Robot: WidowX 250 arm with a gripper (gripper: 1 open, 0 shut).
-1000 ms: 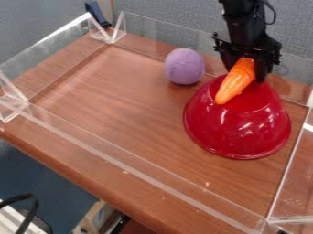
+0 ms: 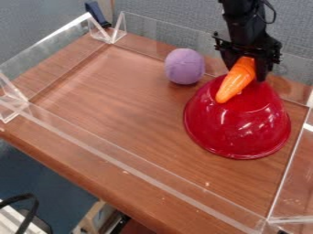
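Note:
An orange carrot-like object (image 2: pixel 235 81) is held at a slant by the black gripper (image 2: pixel 248 64) at the back right, its lower end over a glossy red bowl or lid (image 2: pixel 237 131). The gripper's fingers are around the upper end of the orange object; their tips are partly hidden. A purple round object (image 2: pixel 185 67) sits on the wooden table to the left of the red piece, apart from it.
Clear plastic walls border the wooden table (image 2: pixel 104 110) on its sides, close behind the gripper and right of the red piece. The left and front of the table are bare.

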